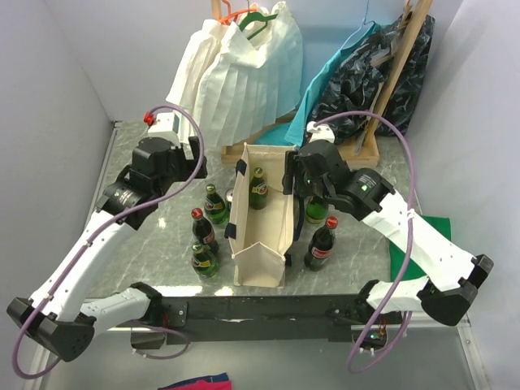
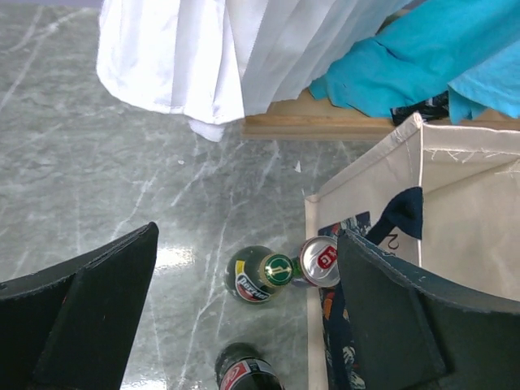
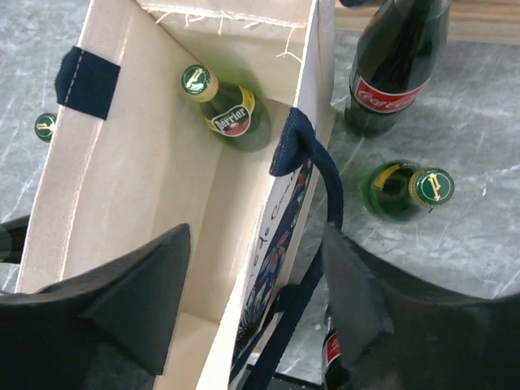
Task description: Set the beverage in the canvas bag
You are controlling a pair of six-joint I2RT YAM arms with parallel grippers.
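Note:
The cream canvas bag [image 1: 262, 264] stands open-topped in the middle of the table, a green Perrier bottle [image 3: 236, 118] upright inside. My left gripper is open and empty, left of the bag. Below it in the left wrist view are a green bottle [image 2: 246, 276], a soda can [image 2: 322, 258] against the bag and a dark cola bottle [image 2: 246, 374]. Over the bag's right wall hangs my right gripper, its fingers apart. The wall and navy strap [image 3: 334, 195] show between them, and contact is unclear. Right of the bag are a green bottle [image 3: 398, 192] and a Coca-Cola bottle [image 3: 398, 65].
White clothes [image 1: 244, 73], teal cloth [image 1: 333, 73] and a dark patterned bag [image 1: 349, 89] hang at the back. Another green bottle [image 1: 204, 262] stands front left, and a cola bottle [image 1: 321, 244] front right. The far left tabletop is clear.

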